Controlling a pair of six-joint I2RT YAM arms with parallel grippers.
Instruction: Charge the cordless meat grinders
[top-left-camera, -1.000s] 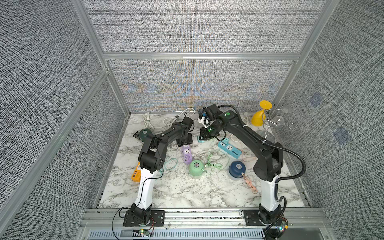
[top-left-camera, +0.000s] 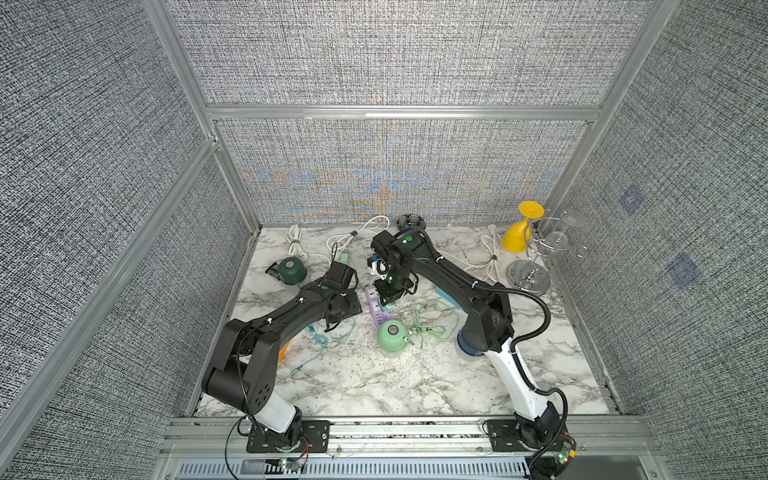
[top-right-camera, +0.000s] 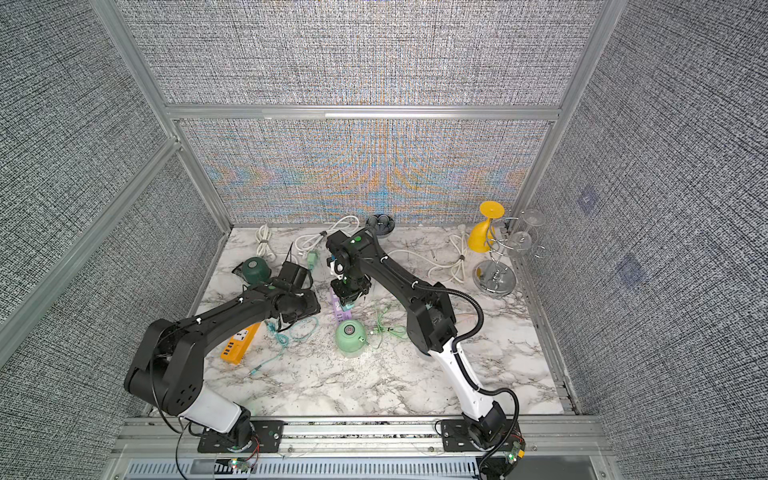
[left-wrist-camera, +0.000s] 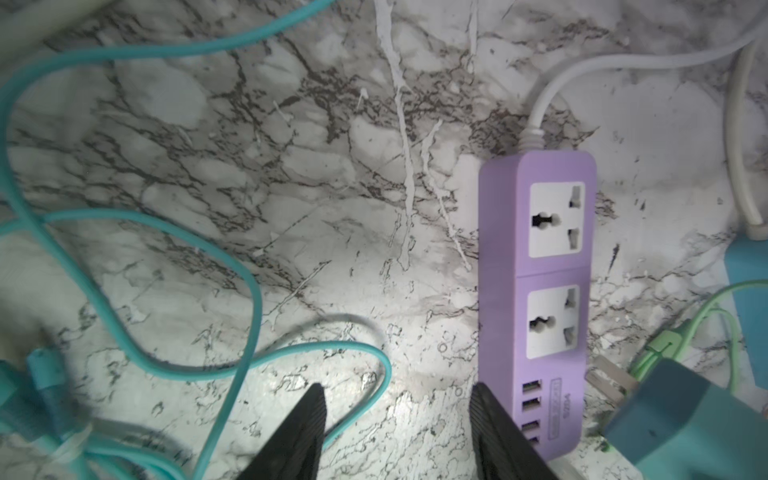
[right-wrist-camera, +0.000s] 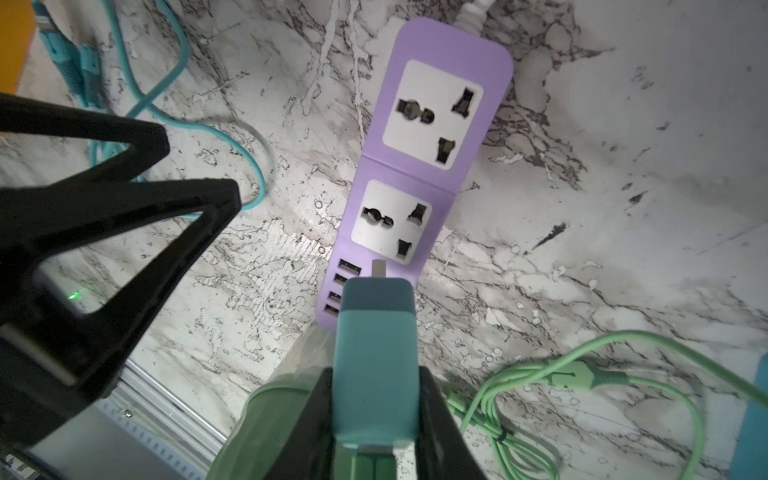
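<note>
In the right wrist view, my right gripper is shut on a teal plug adapter (right-wrist-camera: 374, 360), its metal prong pointing forward. The prong is over the USB end of the purple power strip (right-wrist-camera: 412, 172) in that view. From the left wrist view, the adapter (left-wrist-camera: 696, 428) sits just right of the strip (left-wrist-camera: 536, 312), apart from its sockets. My left gripper is open, only tabletop and teal cable (left-wrist-camera: 304, 352) behind its gap. The light green grinder (top-left-camera: 393, 336) stands in front of the strip. A dark green grinder (top-left-camera: 292, 270) is at back left; a navy one (top-left-camera: 469, 342) is partly hidden.
An orange power strip (top-right-camera: 240, 344) lies at the left. Green cable (right-wrist-camera: 528, 384) is coiled right of the purple strip. A blue strip (top-left-camera: 448, 298) is mostly behind my right arm. The glass rack (top-left-camera: 529, 276) stands at the back right. The front middle is clear.
My right gripper has moved left with the adapter, from near the blue strip to over the purple strip. My left gripper has drawn back to the left, away from the purple strip.
</note>
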